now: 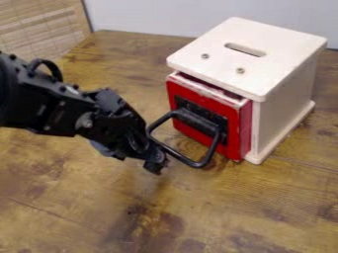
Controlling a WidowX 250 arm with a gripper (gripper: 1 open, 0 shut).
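Note:
A cream wooden box with a slotted top stands at the right; its front door has a red frame around a dark panel. A black bar handle sticks out from the door toward the lower left. My black gripper comes in from the left, its tip at the left part of the handle. The fingers are small and dark, so whether they are closed on the handle is unclear.
The brown wooden table is bare in front and behind the arm. A woven mat and a pale wall stand at the back.

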